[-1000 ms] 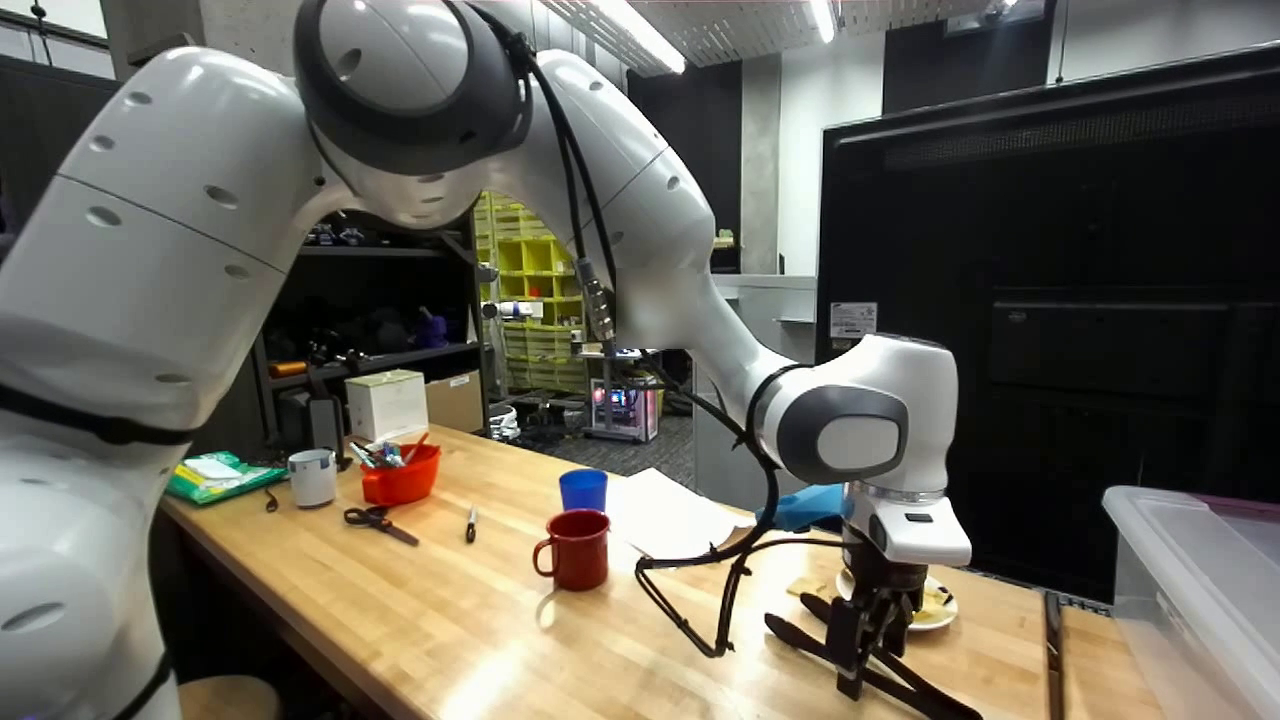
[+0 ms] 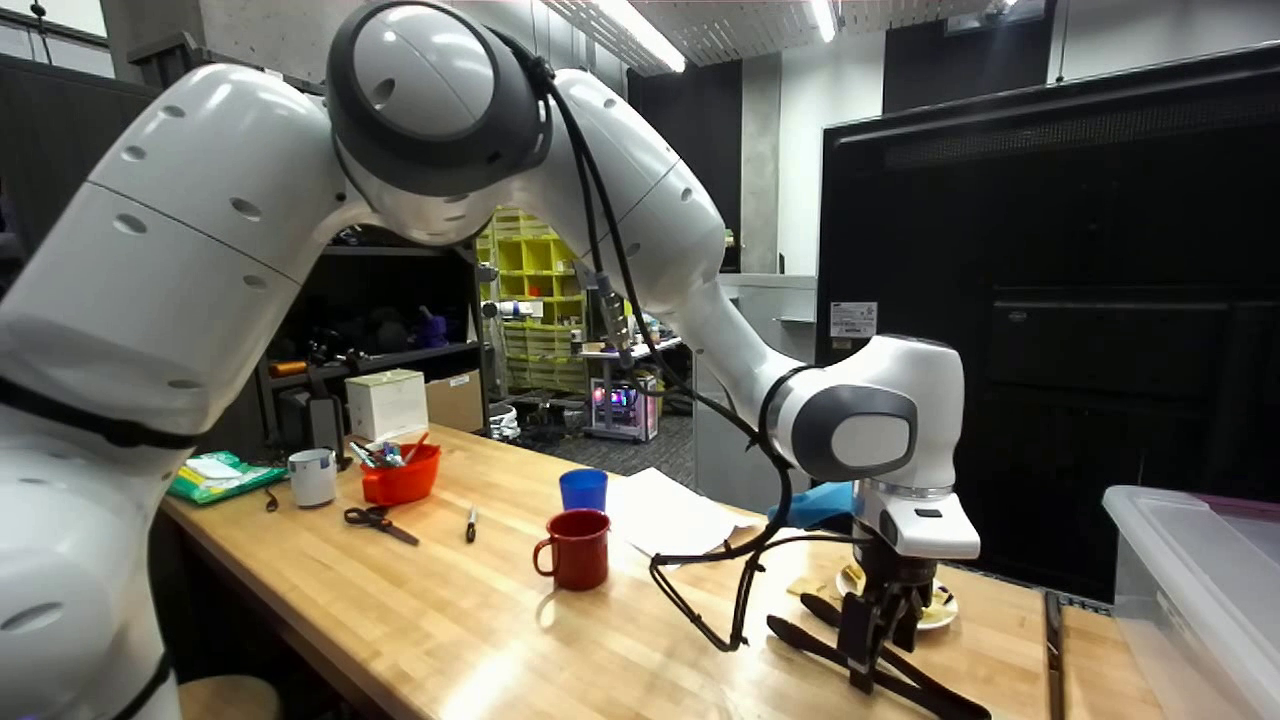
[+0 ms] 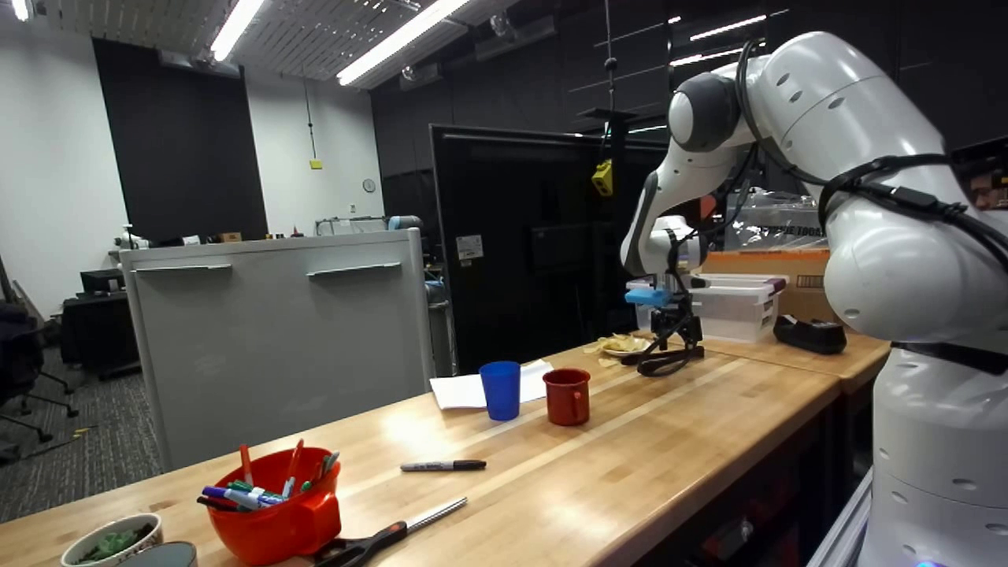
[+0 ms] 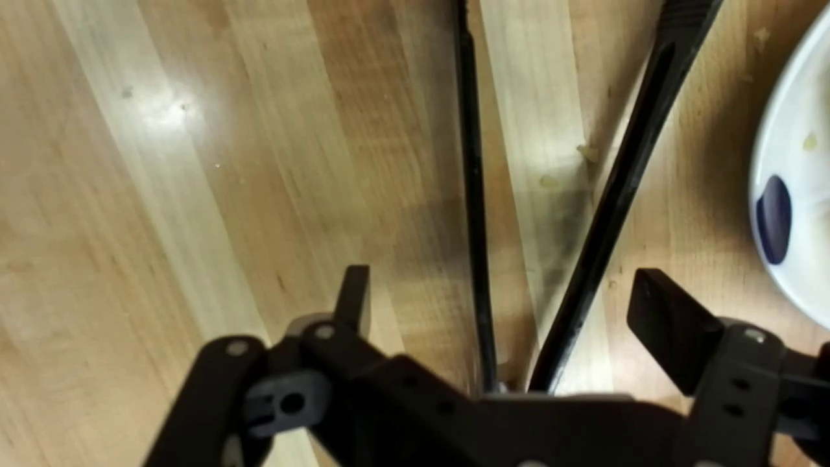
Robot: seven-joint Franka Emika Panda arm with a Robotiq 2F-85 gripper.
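Observation:
Black tongs (image 2: 939, 692) lie on the table at the near right in exterior view 1, spread in a narrow V. Over them, pointing down, is my gripper (image 2: 884, 662), open. Both tong arms (image 4: 476, 194) run between my fingers in the wrist view, with a gap showing on each side. Where the tongs pass behind the gripper body, they are hidden. Beside them stands a white plate (image 4: 786, 268) with a dark blue spot; pale yellow chips (image 3: 619, 344) lie on and around it.
Farther along the table stand a red mug (image 2: 578, 550), a blue cup (image 2: 584, 488) and white paper (image 2: 662, 514). Scissors (image 2: 381, 523), a marker (image 3: 444, 465) and a red pen holder (image 2: 401, 480) are at the far end. A clear bin (image 2: 1188, 600) borders the right.
My arm and gripper have shifted slightly to the right in exterior view 1. The tongs appear nudged a little the same way. Mug, cup and plate stay put.

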